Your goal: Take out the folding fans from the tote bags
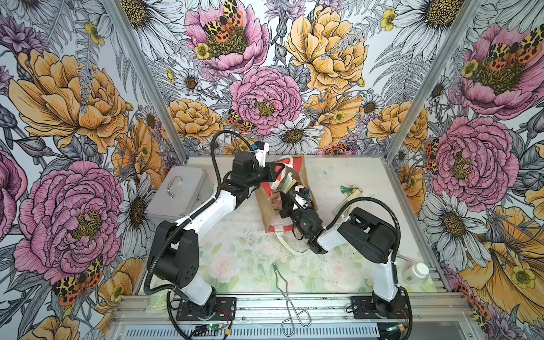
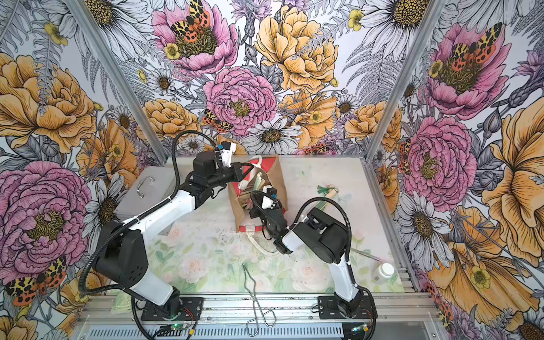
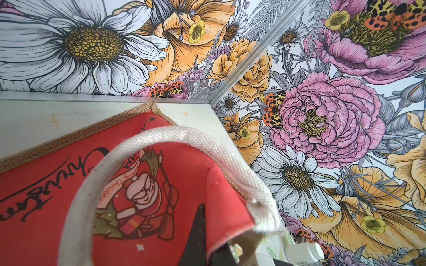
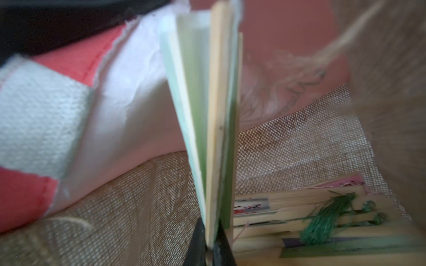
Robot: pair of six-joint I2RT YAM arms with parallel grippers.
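Note:
The open tote bag (image 1: 264, 210), brown burlap with red printed panels and white handles, stands mid-table. My left gripper is shut on the edge of its red panel (image 3: 146, 195), the cloth running between its fingers. Inside the bag, my right gripper is shut on the narrow end of a pale-green folding fan (image 4: 215, 128) with light wooden ribs. Beyond it, several more folding fans (image 4: 266, 230) lie in the bag, one with a green tassel (image 4: 328, 217). Another folding fan (image 1: 346, 201) rests on the table right of the bag.
A grey metal box (image 1: 176, 191) stands to the left. At the right front is a white bottle (image 1: 416, 272); metal tongs (image 1: 288, 303) lie across the front edge. The back right of the table is clear.

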